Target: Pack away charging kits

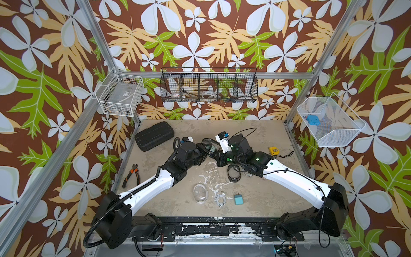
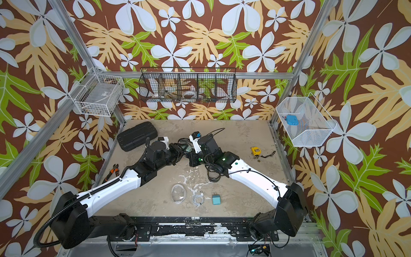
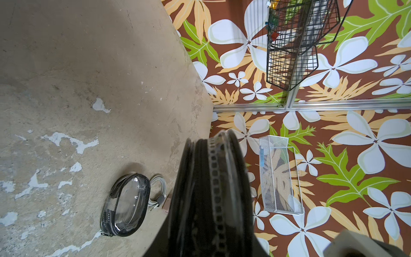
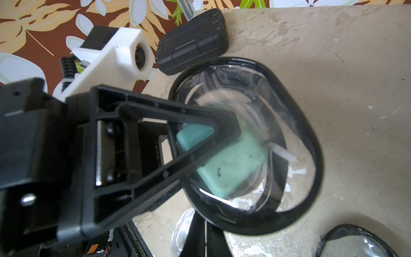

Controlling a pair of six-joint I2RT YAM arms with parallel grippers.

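Observation:
A clear, black-trimmed pouch [image 4: 295, 115] holding a mint charger [image 4: 233, 167] and cable is held up between the grippers over the table's middle. My left gripper [image 1: 205, 150] is shut on it; the pouch fills the middle of the left wrist view. My right gripper [image 1: 219, 156] is at the pouch, my left gripper's black frame crossing it in the right wrist view; the right one looks shut, fingertips largely hidden. A second clear pouch [image 3: 126, 203] lies on the table beside a coiled cable [image 3: 159, 190]. A clear case [image 1: 200, 193], grey cable [image 1: 219, 199] and teal charger [image 1: 238, 199] lie at the front.
A black hard case [image 1: 154, 135] lies back left, pliers [image 1: 131, 174] at left, a yellow tape measure [image 1: 274, 150] at right. Wire baskets [image 1: 208, 87] hang on the back and side walls. Bare table shows at back right.

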